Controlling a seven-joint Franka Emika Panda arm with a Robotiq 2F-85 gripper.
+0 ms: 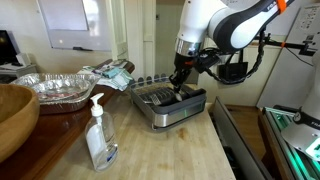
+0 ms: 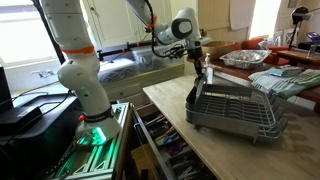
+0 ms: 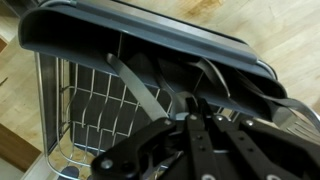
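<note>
A grey dish rack [image 2: 235,112] stands on the counter, with a dark utensil holder [image 3: 170,38] along one end. Several metal utensils lie in and across the holder in the wrist view, among them a flat silver one [image 3: 138,86] and a curved one [image 3: 211,72]. My black gripper reaches down at the holder, its fingers close together. It appears shut on a metal utensil [image 3: 179,101] at the fingertips; the fingers hide much of that piece. In the first exterior view, the gripper [image 1: 180,91] is low over the rack's near end.
A clear pump bottle [image 1: 100,135] stands on the counter left of the rack. Behind are a foil tray [image 1: 60,88], a brown bowl [image 1: 18,115] and a cloth [image 1: 112,72]. Bare wood [image 1: 165,155] lies in front. An open drawer [image 2: 160,135] is beside the counter.
</note>
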